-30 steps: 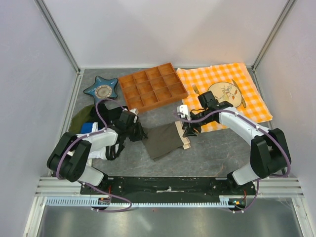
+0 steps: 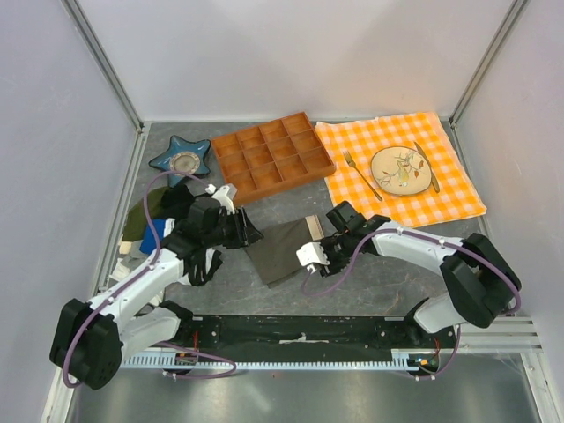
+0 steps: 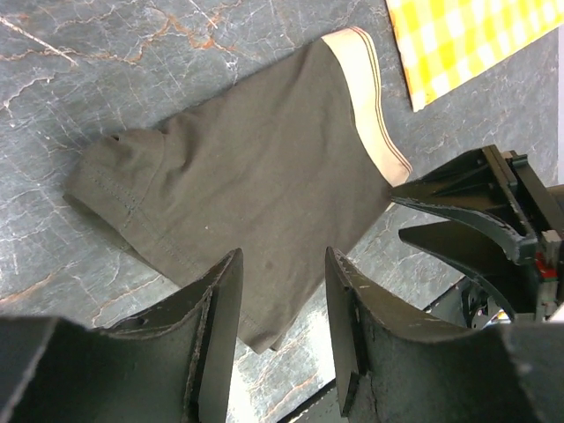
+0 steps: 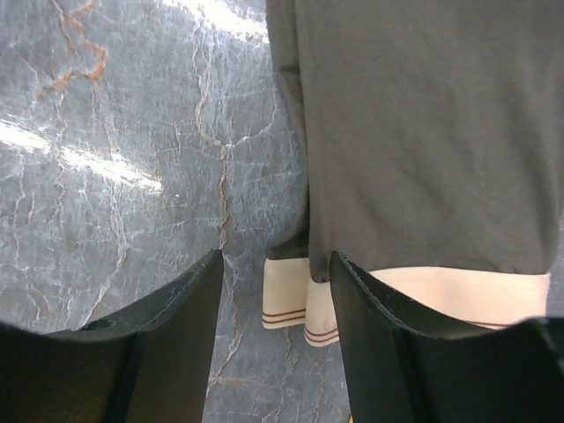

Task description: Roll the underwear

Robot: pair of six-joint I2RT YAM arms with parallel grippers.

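Observation:
Dark grey-brown underwear with a cream waistband lies flat on the grey surface, its left end slightly bunched. My left gripper hangs part open above it, nothing visible between its fingers. My right gripper is open over the waistband end, where two cream band edges show beneath it; in the left wrist view its dark fingers appear at the right side of the garment.
A brown divided wooden box stands behind. A checkered cloth with plate, fork and knife lies back right. A blue star dish and piled clothes are at left.
My right arm has swung toward the front-left, down over the waistband's near end. My left arm has risen, its body now appearing larger.

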